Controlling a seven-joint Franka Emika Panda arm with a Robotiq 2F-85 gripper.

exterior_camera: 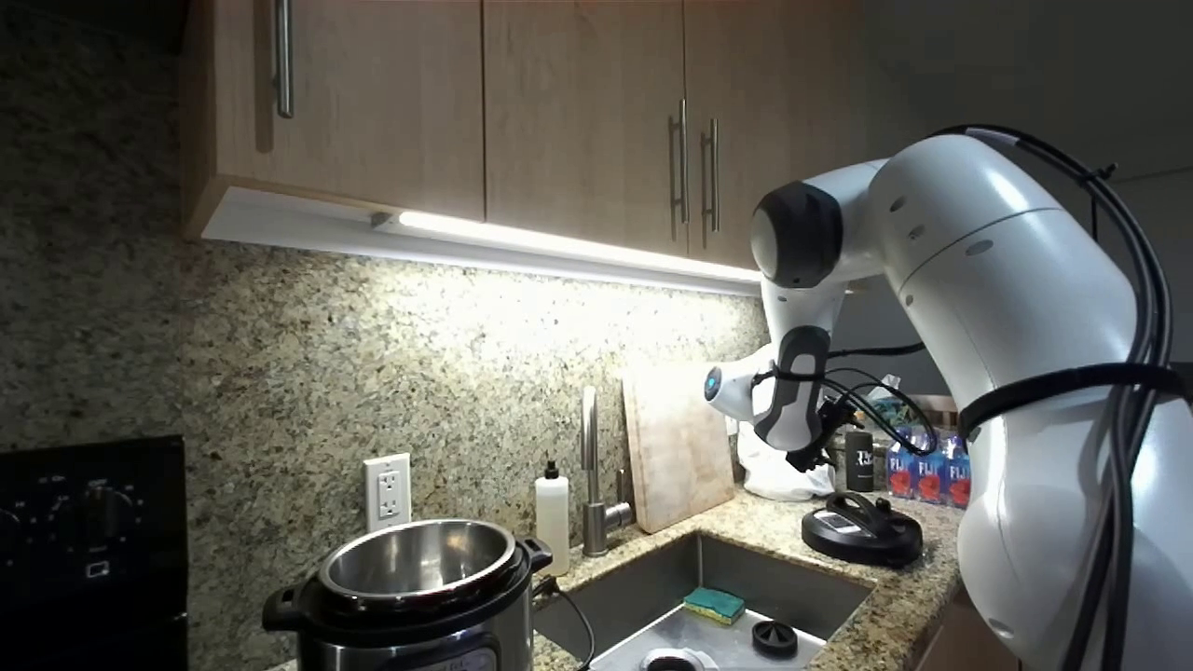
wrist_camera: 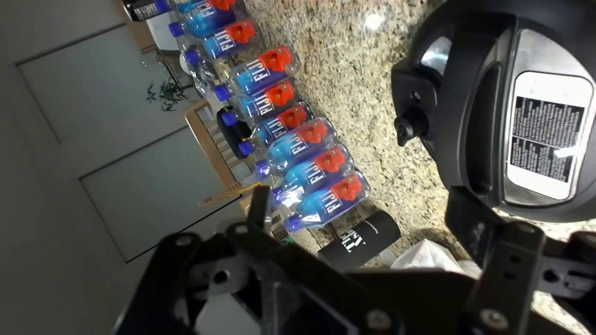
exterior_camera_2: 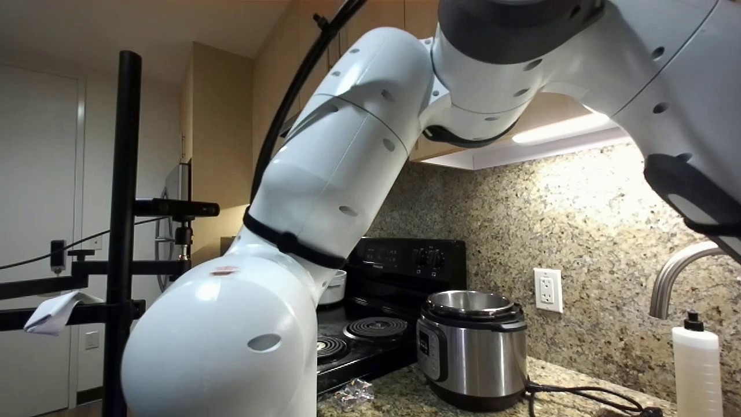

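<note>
A black pressure-cooker lid (exterior_camera: 862, 530) lies on the granite counter right of the sink. Its raised handle and pale label face up in the wrist view, where the lid (wrist_camera: 475, 111) fills the right side. My gripper (exterior_camera: 822, 457) hangs in the air above and behind the lid, apart from it. In the wrist view the fingers of my gripper are spread wide, with nothing held between them. The steel cooker (exterior_camera_2: 483, 351) stands uncovered on the counter near the stove, its inner pot showing.
Several water bottles (wrist_camera: 318, 167) and a black tumbler (wrist_camera: 363, 237) stand beyond the lid, near a white bag (exterior_camera: 783, 464). The sink (exterior_camera: 772, 565) holds a sponge (exterior_camera: 713, 605). A cutting board (exterior_camera: 677, 447) leans on the backsplash, near the faucet (exterior_camera: 592, 481) and soap bottle (exterior_camera: 551, 520).
</note>
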